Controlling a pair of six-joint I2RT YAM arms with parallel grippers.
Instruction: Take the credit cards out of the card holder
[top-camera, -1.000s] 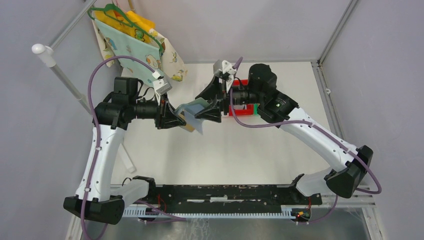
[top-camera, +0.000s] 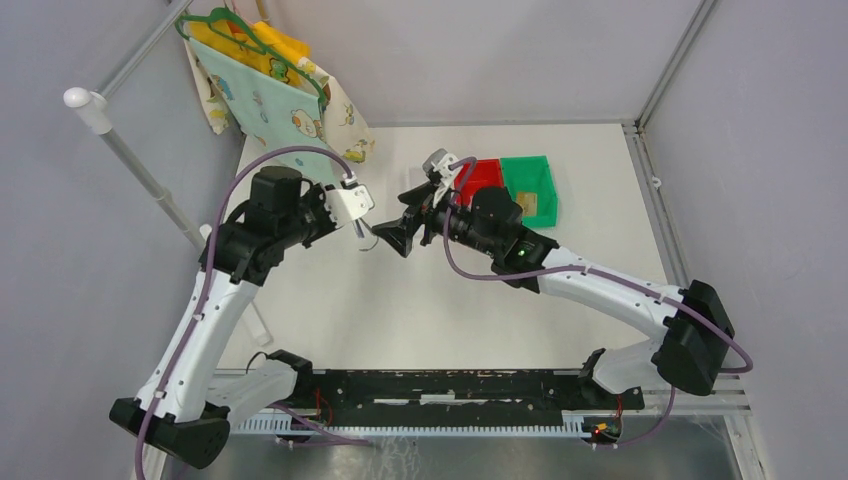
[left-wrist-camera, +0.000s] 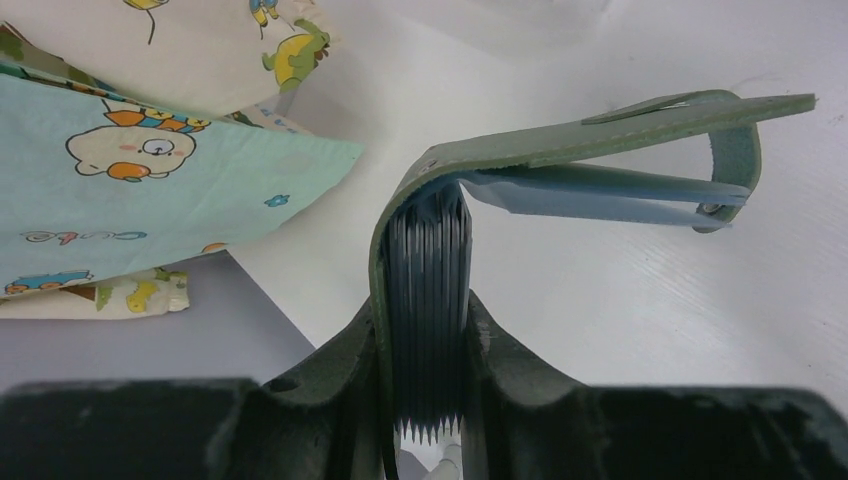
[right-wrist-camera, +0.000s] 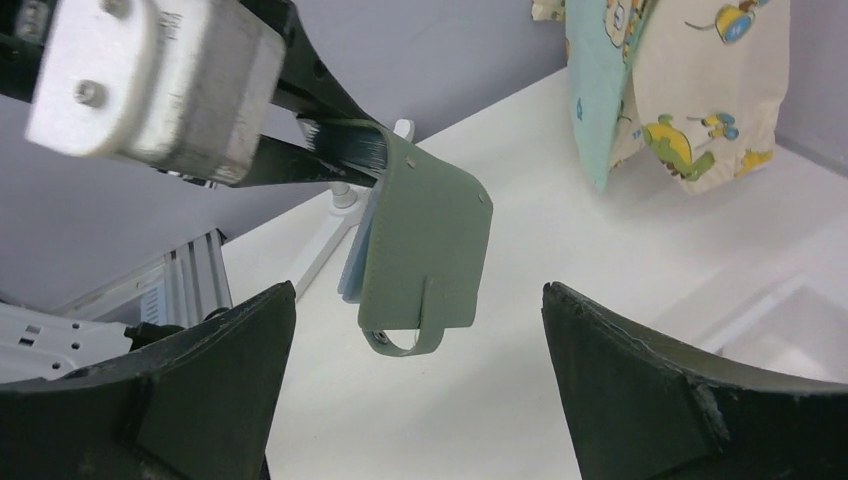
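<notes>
The card holder (right-wrist-camera: 430, 235), a grey-green cover with a strap loop at its end, hangs from my left gripper, which is shut on its stack of clear sleeves (left-wrist-camera: 428, 290). In the left wrist view the cover (left-wrist-camera: 560, 140) bends away to the right, with some bluish sleeves beneath it. No card can be made out inside. My right gripper stands open, its fingers empty and apart from the holder. A tan card-like piece (top-camera: 526, 203) lies in the green bin (top-camera: 541, 176).
A red bin (top-camera: 485, 177) adjoins the green one, partly behind my right arm. A clear tray (right-wrist-camera: 795, 325) is close to the right gripper. Patterned cloths (top-camera: 285, 110) hang on a rack at the back left. The front of the white table (top-camera: 430, 320) is clear.
The holder was between both grippers, near the right one's fingers. My left gripper has turned and shifted right, and the holder shows nearly edge-on. The right arm has swung, uncovering the green bin.
</notes>
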